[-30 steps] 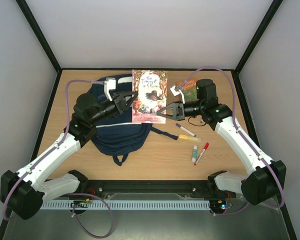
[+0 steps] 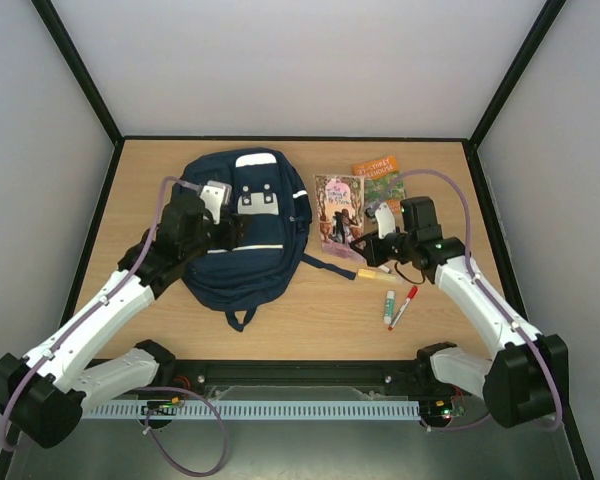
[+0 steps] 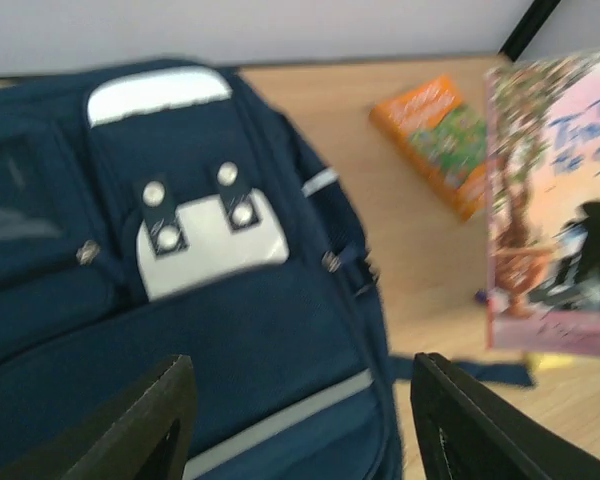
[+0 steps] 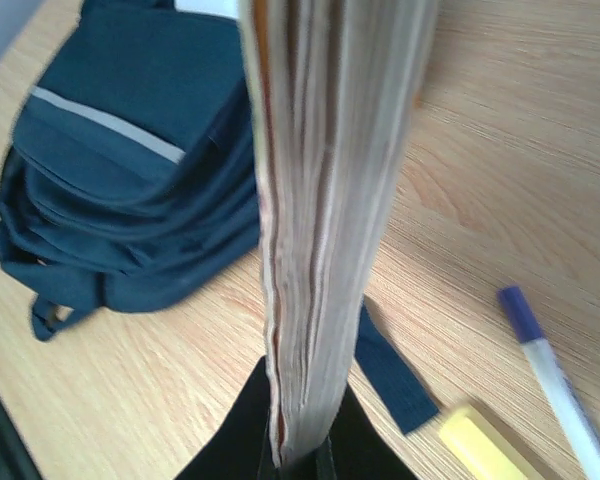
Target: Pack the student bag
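Observation:
The navy backpack (image 2: 242, 285) lies flat on the left half of the table, its front pocket and pale buckle patch facing up. Over it hangs my left gripper (image 2: 234, 232), whose fingers (image 3: 145, 425) stand apart with only the bag below them. A pink illustrated book (image 2: 338, 205) is held up right of the bag by my right gripper (image 2: 362, 246), shut on its lower edge. Edge-on in the right wrist view, the book's pages (image 4: 330, 220) run upright between the fingers. On the table behind lies an orange and green book (image 2: 380, 175), partly covered in the top view.
A yellow highlighter (image 2: 378, 275) lies by the bag's strap (image 2: 328, 267). A blue-capped marker (image 4: 550, 370) is near it. Closer to the front are a glue stick (image 2: 389, 307) and a red marker (image 2: 403, 308). The front right of the table is otherwise clear.
The pink book has moved right with my right gripper, from over the bag to beside it. My left gripper has drawn back left and now points down over the bag.

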